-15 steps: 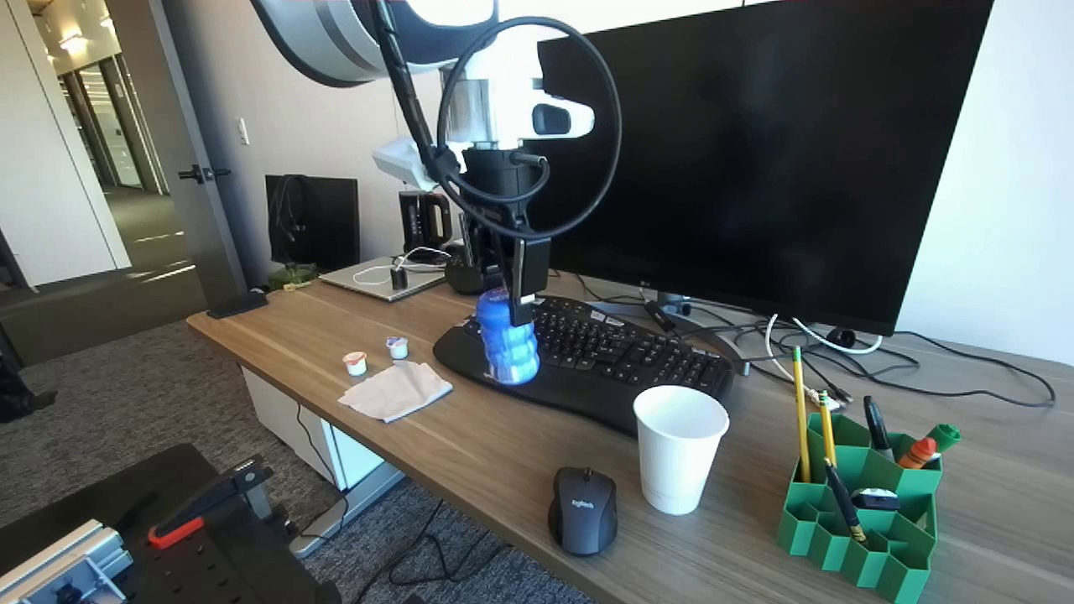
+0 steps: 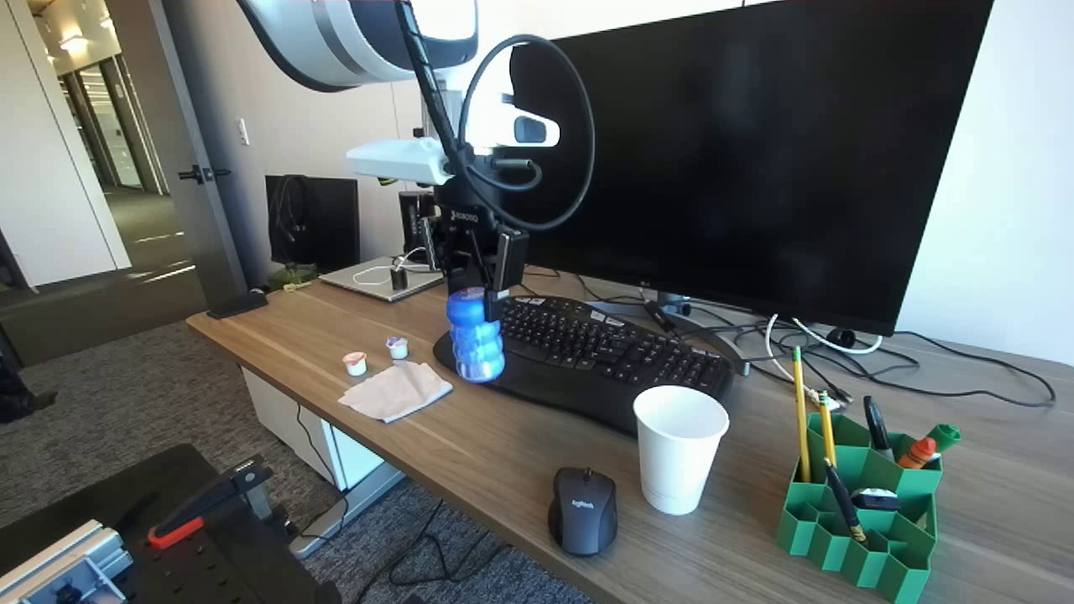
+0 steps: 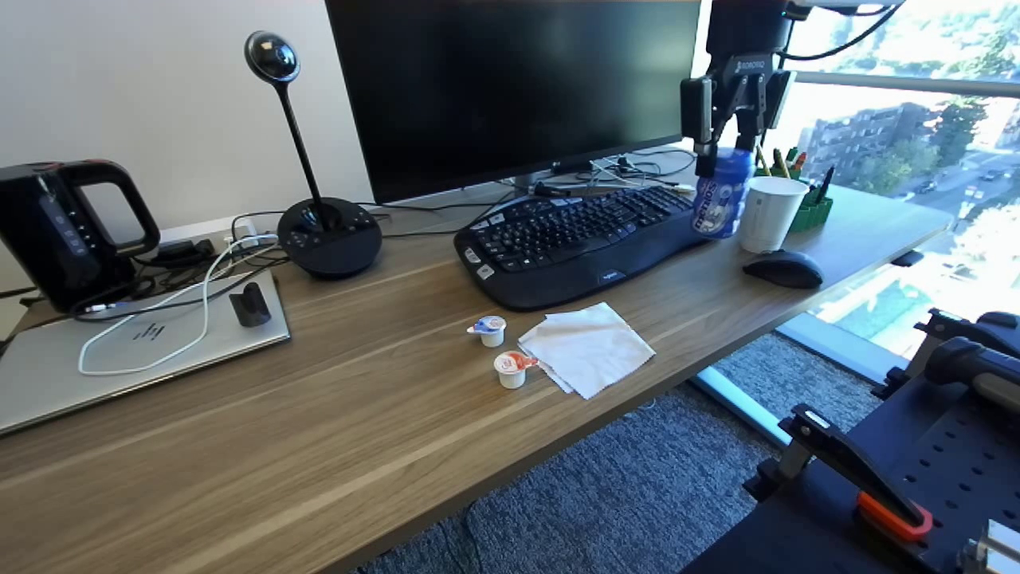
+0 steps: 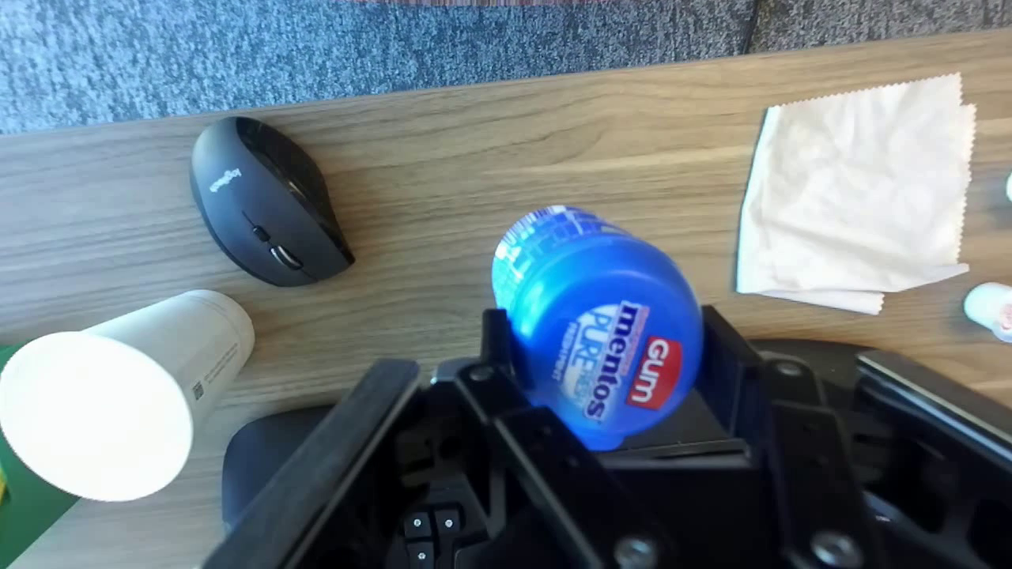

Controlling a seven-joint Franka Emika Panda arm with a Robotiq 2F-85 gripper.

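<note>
A blue Mentos gum bottle [image 4: 607,332] is gripped near its lid between my fingers, its printed top facing the wrist camera. In exterior view 1 my gripper [image 2: 481,292] is shut on that bottle, which hangs in front of the keyboard [image 2: 604,352]. From the other side, the bottle [image 3: 722,196] appears beside the white paper cup [image 3: 770,212], held by the gripper [image 3: 723,158] from above. The cup [image 4: 100,408] stands apart from the bottle in the wrist view.
A mouse [image 2: 583,512] lies near the table's front edge. The green pen holder [image 2: 866,503] stands right of the cup. Folded napkins [image 3: 585,346] and two small creamer cups [image 3: 511,369] sit left of the mouse. A big monitor [image 2: 745,151] rises behind. Bare wood [image 3: 382,421] spreads left of the creamers.
In exterior view 1 the arm has carried the bottle a little to the left, away from the cup. The objects on the table have stayed put.
</note>
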